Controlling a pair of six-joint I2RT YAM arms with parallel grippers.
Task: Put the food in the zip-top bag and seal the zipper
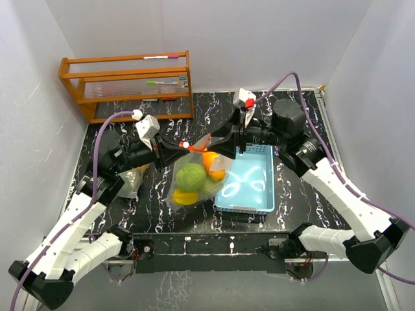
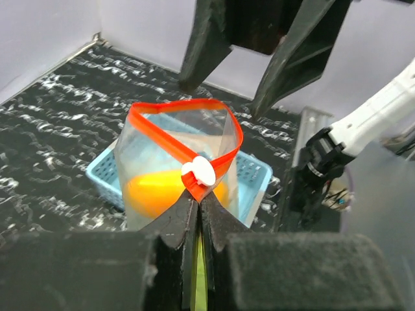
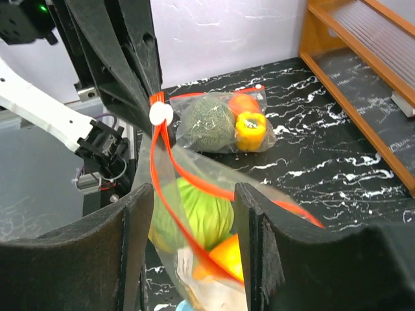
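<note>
A clear zip top bag [image 1: 174, 188] with a red-orange zipper edge hangs from my left gripper [image 1: 185, 149], which is shut on its corner beside the white slider [image 2: 202, 171]. Inside the bag are a green round vegetable [image 1: 190, 177], an orange pepper [image 1: 216, 173] and a yellow piece of food [image 1: 185, 196]. My right gripper is open at the bag's mouth, its fingers apart. Between and beyond those fingers, in the right wrist view, the zipper edge [image 3: 206, 260] spreads into a loop, so the mouth gapes. The left wrist view shows this gap as well.
A light blue basket [image 1: 270, 194] stands right of the bag and looks empty. Another filled, clear bag [image 3: 224, 123] lies at the left, partly under my left arm. At the back left is a wooden rack [image 1: 81, 97].
</note>
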